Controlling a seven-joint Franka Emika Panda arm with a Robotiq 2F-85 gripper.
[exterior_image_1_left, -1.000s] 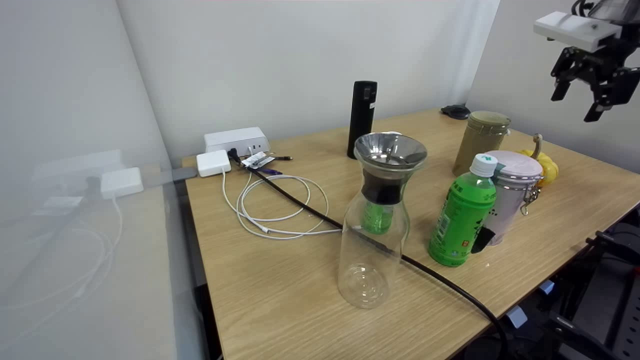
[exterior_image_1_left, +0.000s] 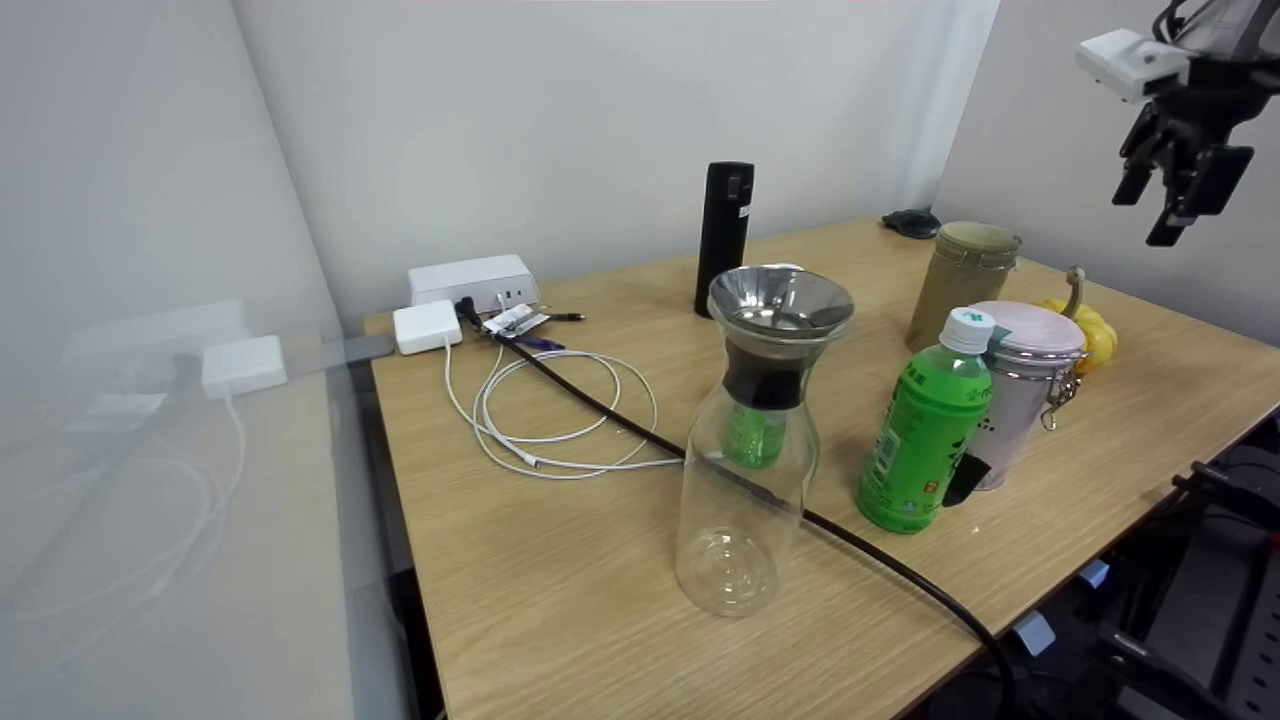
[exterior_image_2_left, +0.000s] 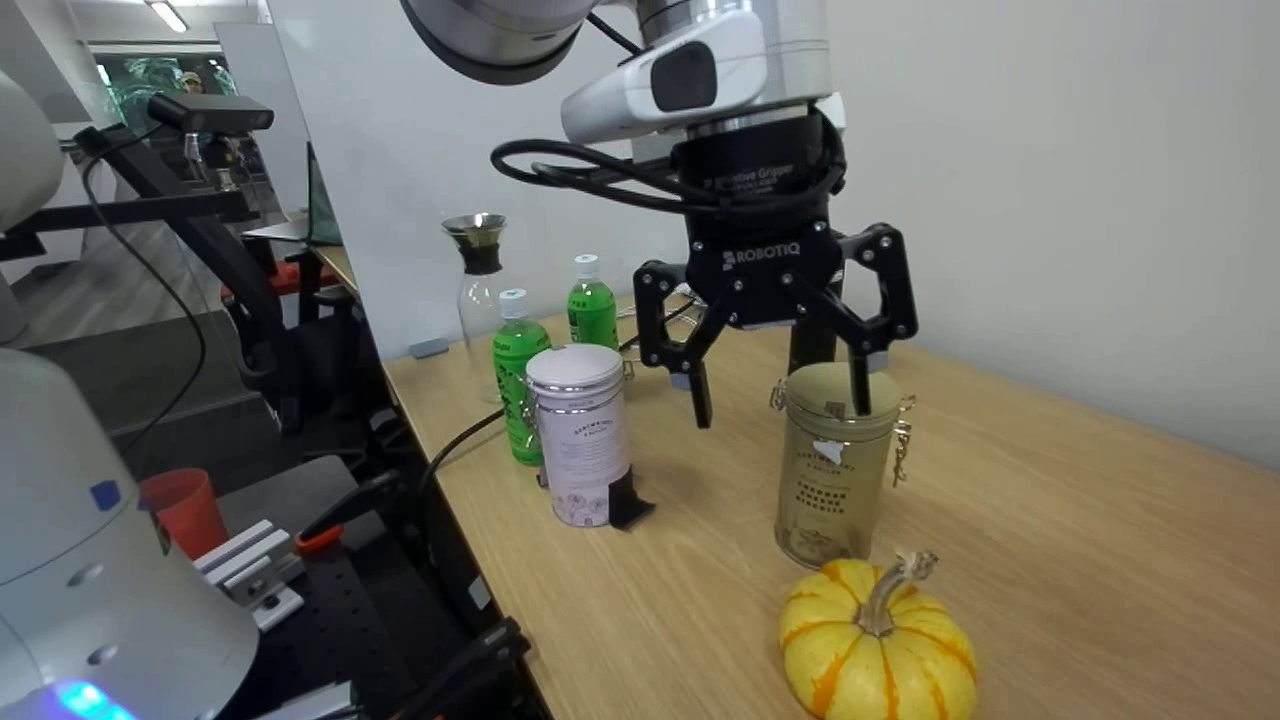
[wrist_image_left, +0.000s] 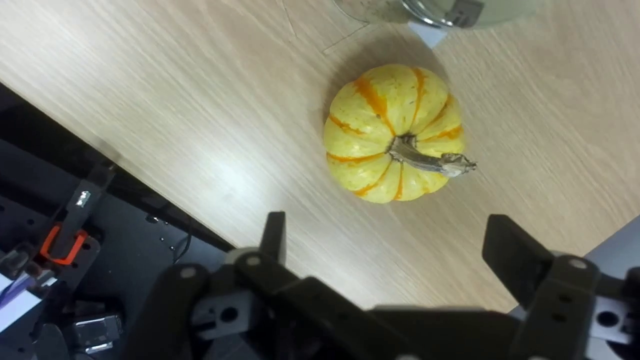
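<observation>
My gripper (exterior_image_2_left: 782, 414) is open above the table, nothing between its fingers. In the wrist view a yellow pumpkin with orange stripes (wrist_image_left: 372, 162) rests on the table, beyond the fingertips and apart from them; its dry stem points to the right. The same pumpkin (exterior_image_2_left: 882, 654) is nearest the camera in exterior view 2, in front of a tall olive canister (exterior_image_2_left: 828, 492). A pale pink canister (exterior_image_2_left: 582, 444) stands to the left of these. In exterior view 1 the pumpkin (exterior_image_1_left: 1094, 336) is partly hidden behind the pink canister (exterior_image_1_left: 1020, 396).
Two green bottles, the nearer one (exterior_image_1_left: 924, 432) beside the pink canister, and a glass carafe with a metal funnel (exterior_image_1_left: 780, 300) stand on the table. A black cable (exterior_image_1_left: 912, 576) crosses the surface and hangs over the edge. A black upright cylinder (exterior_image_1_left: 723, 240) stands near the wall.
The arm has turned at the wrist, and the gripper shows at a different angle with its fingertips shifted slightly in exterior view 1. Objects on the table have not moved.
</observation>
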